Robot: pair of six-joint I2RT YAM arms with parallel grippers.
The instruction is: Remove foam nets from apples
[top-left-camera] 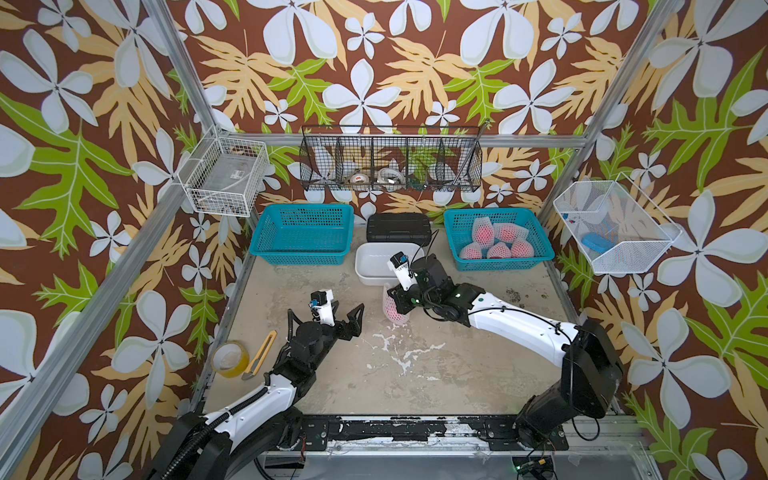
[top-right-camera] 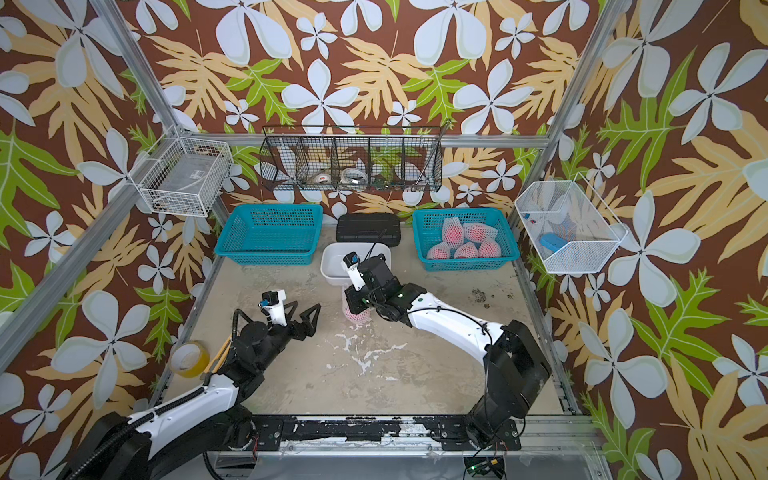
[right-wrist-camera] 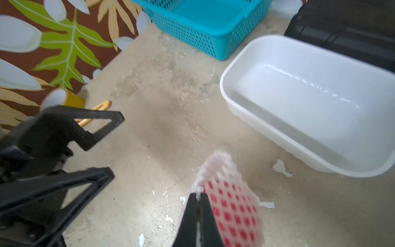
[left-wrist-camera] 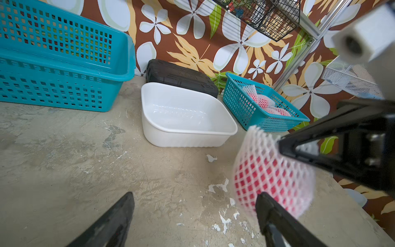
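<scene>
Beside the white tub, a red apple in a pink-white foam net (left-wrist-camera: 271,177) hangs from my right gripper. Its fingers are closed together on the net's upper part, as the left wrist view also shows. The netted apple (right-wrist-camera: 232,210) is partly hidden behind those fingers in the right wrist view. My left gripper (top-left-camera: 360,318) stands open to the left of this apple, its two fingertips wide apart and nothing between them. More netted apples (top-left-camera: 497,240) lie in the right teal basket (top-left-camera: 544,249).
The white tub (top-left-camera: 369,273) is empty, in front of a black case (top-left-camera: 398,228). An empty teal basket (top-left-camera: 302,257) stands at the back left. Yellow tape (top-left-camera: 230,359) and a yellow-handled tool (top-left-camera: 260,354) lie at the left edge. The front middle is clear.
</scene>
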